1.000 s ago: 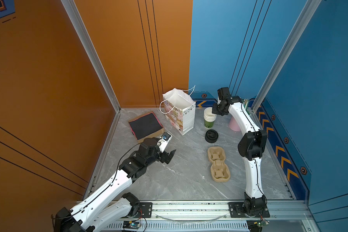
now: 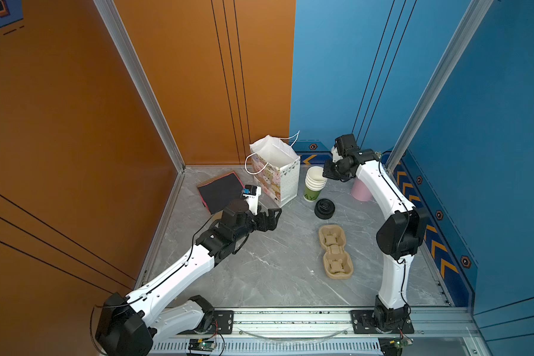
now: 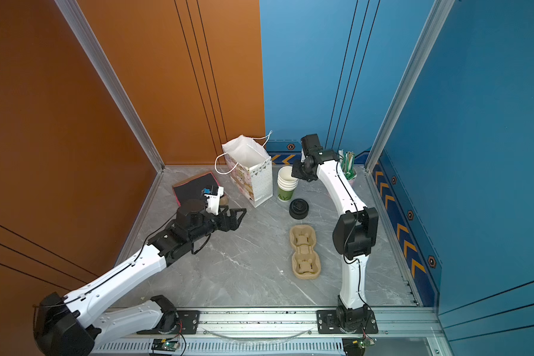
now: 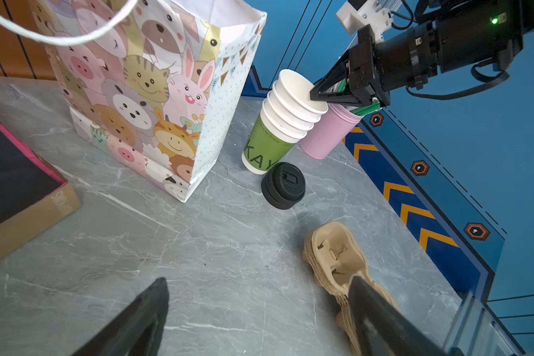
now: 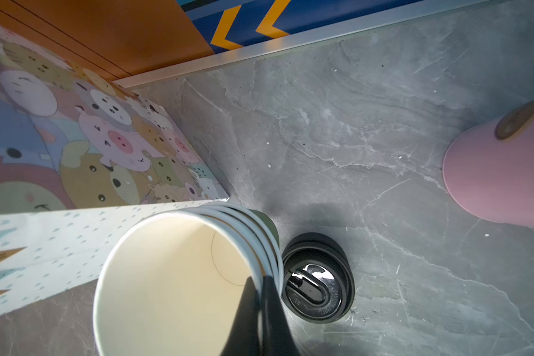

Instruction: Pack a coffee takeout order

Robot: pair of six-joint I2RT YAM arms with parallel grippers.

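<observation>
A stack of white paper cups (image 4: pixel 293 98), the lowest one green-sleeved, leans at an angle beside the paper bag (image 4: pixel 154 95). My right gripper is shut on the rim of the top cup (image 5: pixel 178 279), one finger inside and one outside. Whether the stack's base touches the table cannot be made out. Black lids (image 4: pixel 283 185) lie just in front of the cups. A brown two-cup carrier (image 2: pixel 335 252) rests nearer the front. My left gripper is open above the table's left half, nothing between its fingers.
Behind the right arm stands a pink container (image 4: pixel 332 127) holding green-wrapped sticks. A box with a black top (image 2: pixel 222 192) lies at the back left, beside the bag. Bare grey table (image 2: pixel 279 267) stretches between the left arm and the carrier.
The cup stack has shifted left and slightly forward with my right gripper at its rim, and now leans. My left arm has swung up and toward the back, covering part of the black-topped box.
</observation>
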